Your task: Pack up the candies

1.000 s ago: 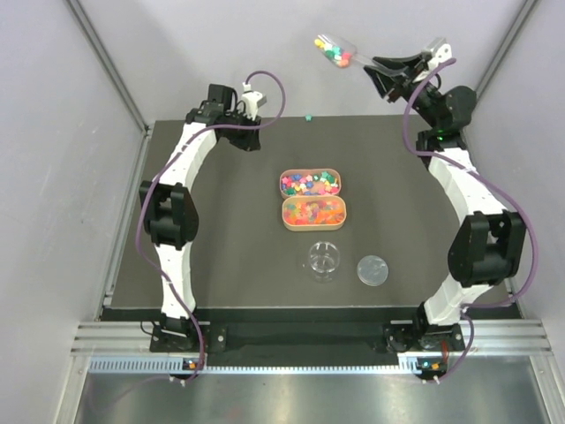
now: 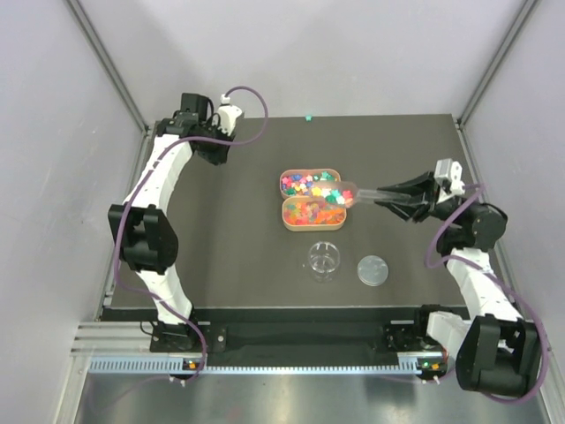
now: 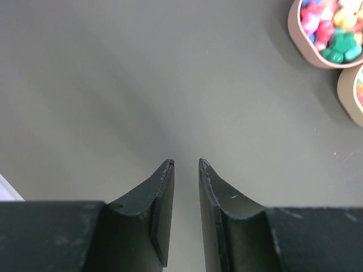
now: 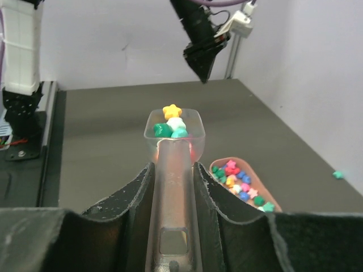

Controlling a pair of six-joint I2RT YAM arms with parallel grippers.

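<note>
A clear scoop [image 2: 351, 193] loaded with several colourful candies is held by its handle in my right gripper [image 2: 383, 198]. In the right wrist view, the fingers grip the clear handle [image 4: 173, 187], and candies [image 4: 173, 122] show in the scoop's bowl. Seen from above, the bowl overlaps two oblong containers: one with star-like candies [image 2: 292, 184], one with orange candies [image 2: 303, 212]. A clear jar [image 2: 324, 258] stands empty below them, a round clear lid [image 2: 372, 270] to its right. Over bare table at the far left hangs my left gripper, partly open, nothing between its fingertips.
One small green candy [image 2: 308, 117] lies by the table's far edge. The left and right parts of the dark table [image 2: 221, 238] are clear. Purple cables loop along both arms.
My right gripper has carried the loaded scoop from the far edge down toward the front, over the containers. The left arm has drifted left. Containers, jar and lid have stayed put.
</note>
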